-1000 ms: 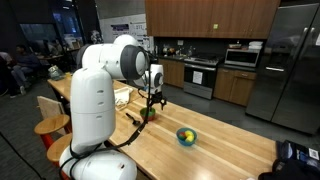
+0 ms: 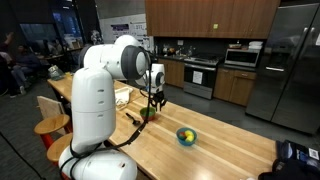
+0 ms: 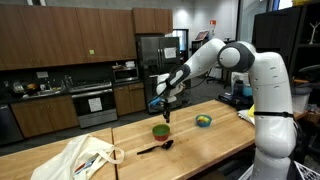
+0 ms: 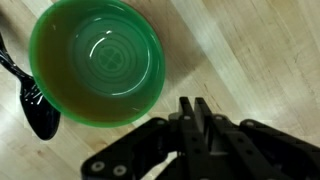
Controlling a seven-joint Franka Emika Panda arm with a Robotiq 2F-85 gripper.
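A green bowl [image 4: 103,60], empty inside, fills the upper left of the wrist view. My gripper is just off its lower right side, with the two dark fingertips drawn close together. Nothing can be made out between them. From the second exterior view, the gripper [image 3: 164,104] hangs above the table, higher than the bowl [image 3: 161,130]. A black spoon [image 4: 40,112] lies beside the bowl, on the left in the wrist view.
A blue bowl [image 2: 186,136] holding colourful items stands apart on the wooden table. White cloth [image 3: 82,158] covers part of the table in the second exterior view. A person [image 3: 169,84] is behind the table. Bare tabletop [image 2: 222,150] stretches right of the blue bowl.
The arm has shifted only very slightly near the green bowl. The bowls stay where they were.
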